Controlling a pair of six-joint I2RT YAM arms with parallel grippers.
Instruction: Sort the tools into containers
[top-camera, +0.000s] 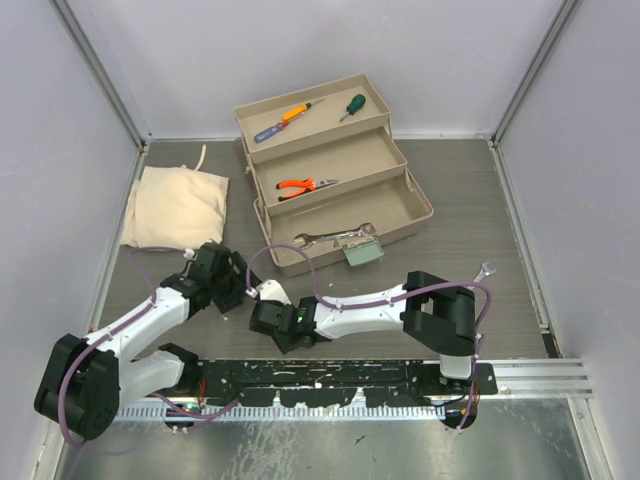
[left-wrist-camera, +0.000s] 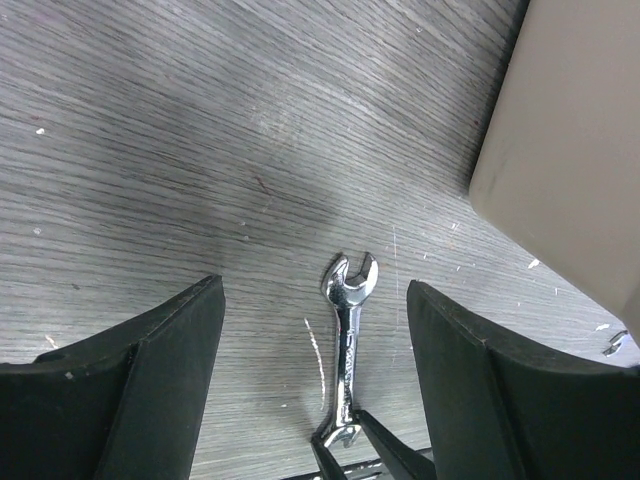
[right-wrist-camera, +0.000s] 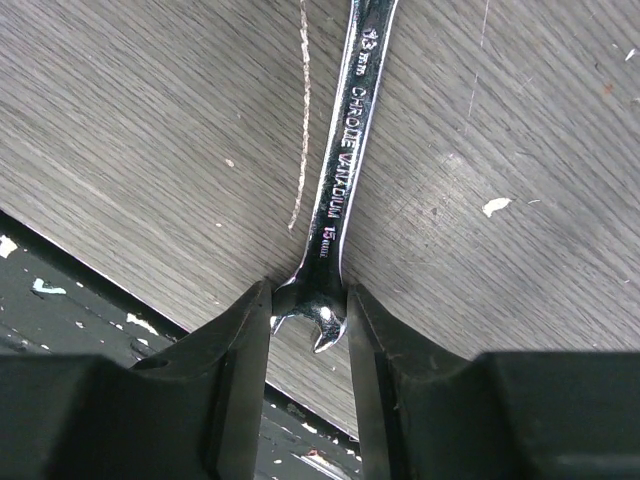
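Observation:
A shiny double-ended wrench (right-wrist-camera: 335, 200) lies on the grey table. In the right wrist view, my right gripper has its fingertips close on both sides of the near open end, with little or no gap; whether they press on it cannot be told. The left wrist view shows the same wrench (left-wrist-camera: 346, 350) below my left gripper, whose fingers stand wide apart with nothing between them. The top view hides this wrench under the arms. Another wrench (top-camera: 485, 271) lies at the table's right side.
The tiered toolbox (top-camera: 420, 212) stands at the back middle. Its trays hold screwdrivers (top-camera: 296, 111), orange pliers (top-camera: 305, 187) and wrenches (top-camera: 335, 235). A green latch (top-camera: 363, 251) sits at the middle of its front edge. A cream cloth bag (top-camera: 175, 208) lies at the left.

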